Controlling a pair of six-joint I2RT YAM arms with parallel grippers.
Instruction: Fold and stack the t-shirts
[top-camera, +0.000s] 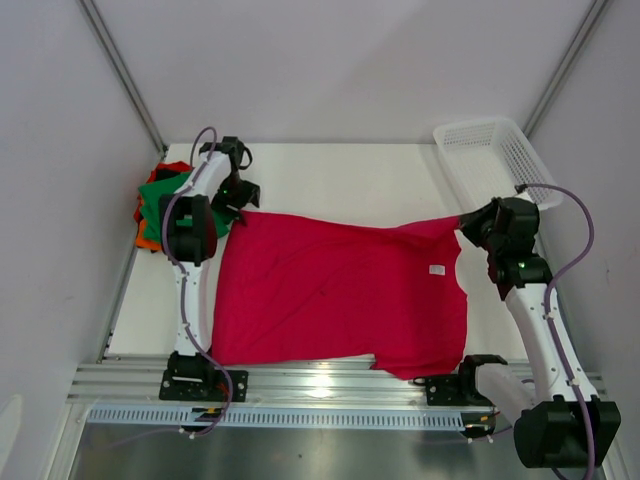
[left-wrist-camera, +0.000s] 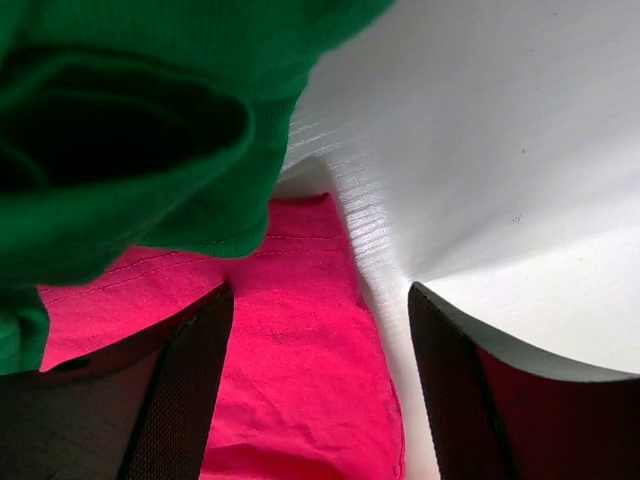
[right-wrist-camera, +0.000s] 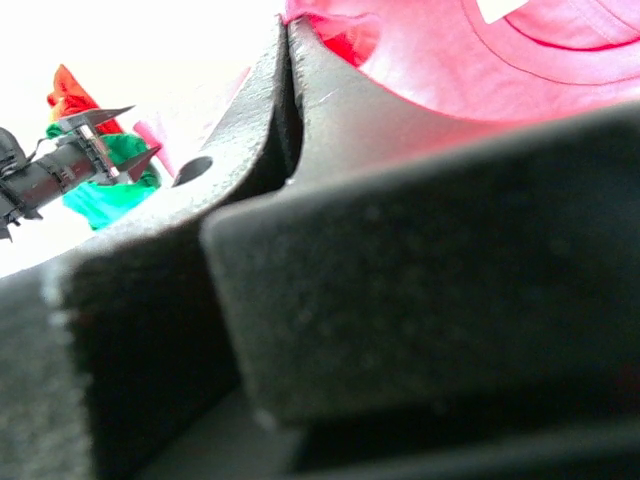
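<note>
A red t-shirt (top-camera: 340, 290) with a white label lies spread over the middle and front of the table. At its top left corner my left gripper is open, its fingers apart over the edge of the red cloth, which lies flat between them. My right gripper (top-camera: 463, 221) is shut on the shirt's top right corner; in the right wrist view red cloth shows at its meeting fingertips (right-wrist-camera: 300, 45). A green t-shirt (top-camera: 165, 205) lies on the left, partly hidden by the left arm, and overlaps the red corner in the left wrist view.
Orange cloth (top-camera: 147, 243) shows beneath the green shirt at the left edge. An empty white basket (top-camera: 490, 160) stands at the back right. White table (top-camera: 340, 180) is bare behind the red shirt.
</note>
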